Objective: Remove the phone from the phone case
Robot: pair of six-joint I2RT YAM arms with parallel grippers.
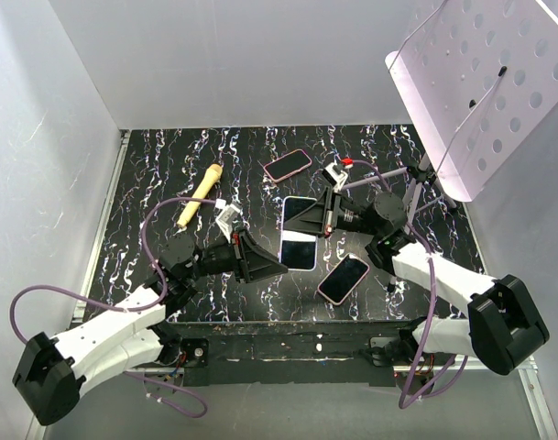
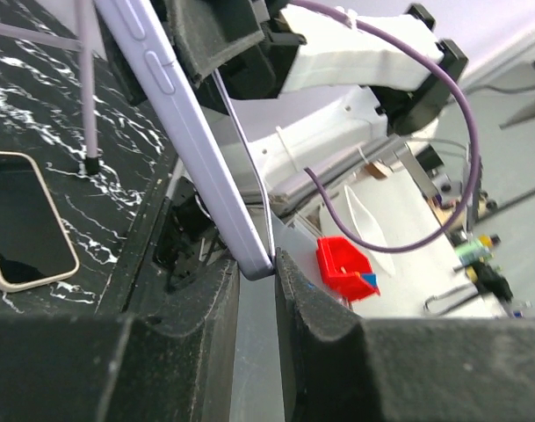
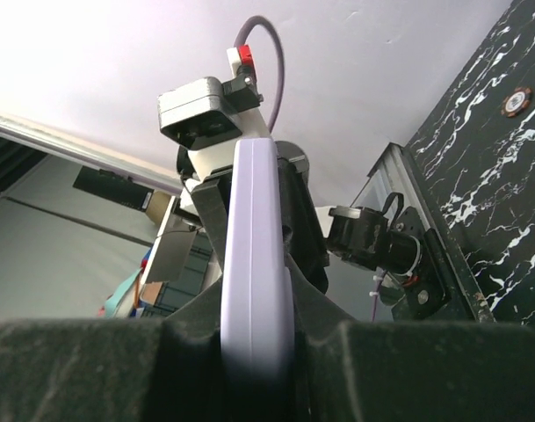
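Observation:
A phone in a pale lilac case (image 1: 299, 249) is held roughly flat, screen up, between my grippers above the table's middle. In the right wrist view my right gripper is shut on its lilac side (image 3: 256, 237); from above, that gripper (image 1: 306, 220) covers its upper part. My left gripper (image 1: 271, 266) is at its lower left; in the left wrist view its fingertips (image 2: 276, 272) close on the lower end of the case (image 2: 206, 167), where a thin strip runs alongside, slightly apart from the case side. Whether phone and case are separating there I cannot tell.
Another phone (image 1: 343, 280) lies below right on the marble-patterned table (image 1: 150, 165), a pink-edged phone (image 1: 287, 165) behind. A yellow cylindrical object (image 1: 201, 194) lies at the left. A metal stand with a perforated white panel (image 1: 489, 101) occupies the right back.

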